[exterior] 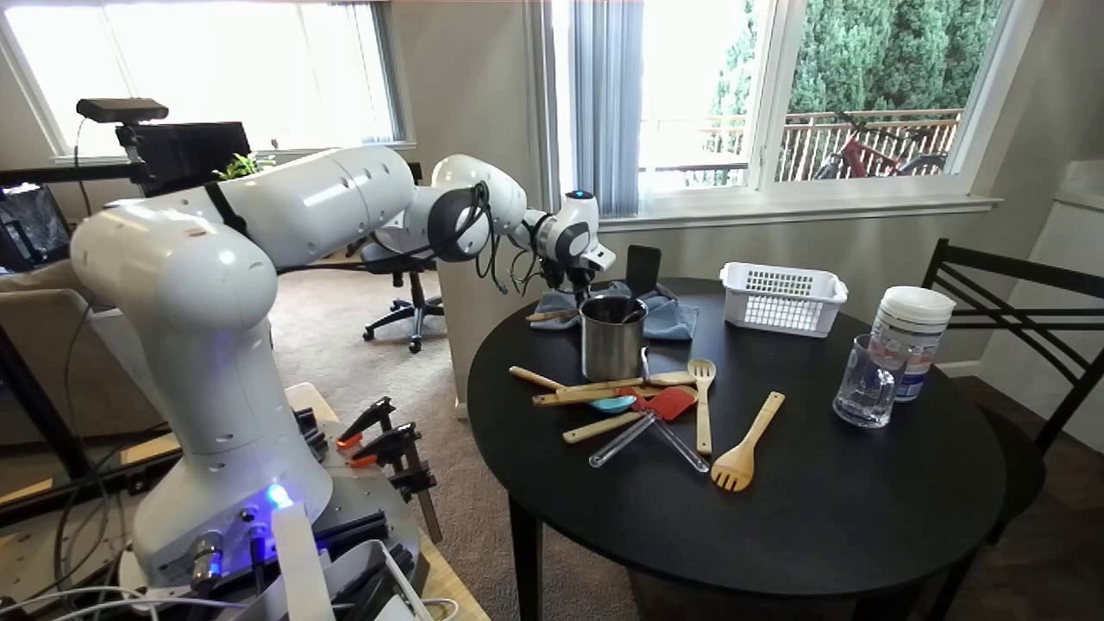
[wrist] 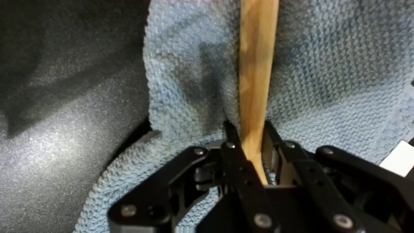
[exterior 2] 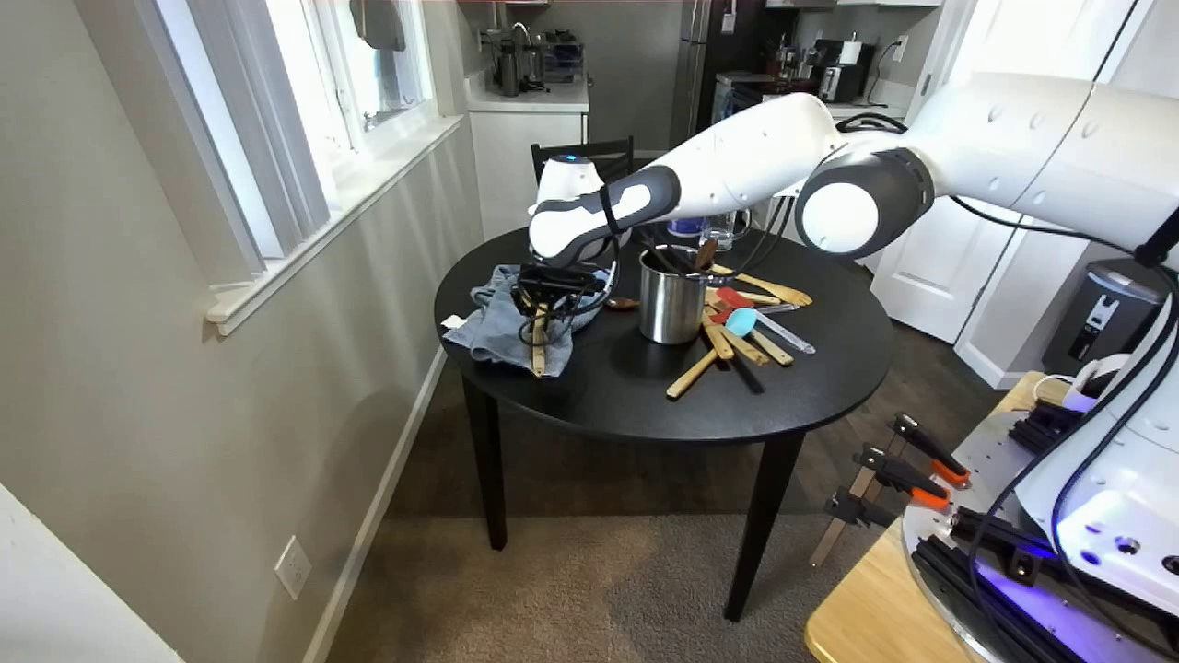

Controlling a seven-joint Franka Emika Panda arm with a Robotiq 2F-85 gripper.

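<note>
A light wooden utensil handle (wrist: 256, 58) runs down the wrist view over a blue-grey knitted cloth (wrist: 186, 77). Near its lower visible part my gripper is shut on it, one black finger against each side. In exterior view 2 the same wooden handle (exterior 2: 539, 344) sticks out below the gripper (exterior 2: 542, 304), over the crumpled cloth (exterior 2: 492, 331). The utensil's other end is hidden beneath the gripper. Beside the cloth stands a steel pot (exterior: 611, 341) with dark utensils (exterior 2: 682, 261) upright in it.
Wooden spoons and forks, a red utensil (exterior: 673, 404) and a turquoise one (exterior: 612, 404) lie in a pile before the pot. A white basket (exterior: 783, 300), a glass mug (exterior: 867, 383) and a white-lidded tub (exterior: 916, 341) stand farther right. The table's front right is bare.
</note>
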